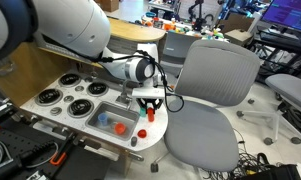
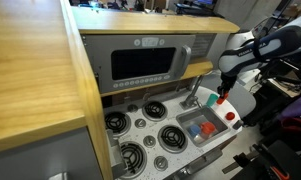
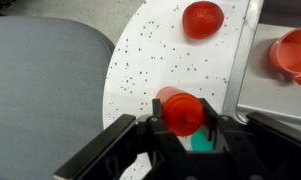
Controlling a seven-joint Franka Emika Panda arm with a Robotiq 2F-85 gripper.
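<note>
An upright red object, like a bottle with an orange-red top [image 3: 183, 114], is at the white counter's right end. My gripper is shut on it from above, a finger at each side of the top. In exterior view 1 the gripper [image 1: 150, 103] is directly over the red object [image 1: 151, 115], and exterior view 2 shows the red object [image 2: 222, 98] below the arm. Whether its base touches the counter cannot be told.
Beside it is a teal object [image 3: 202, 143], partly hidden by the gripper. A red ball-like item [image 3: 202, 20] lies on the counter. The sink [image 1: 98, 126] holds an orange-red cup [image 3: 292, 52]. A grey chair [image 1: 198, 130] stands close to the counter's rounded edge.
</note>
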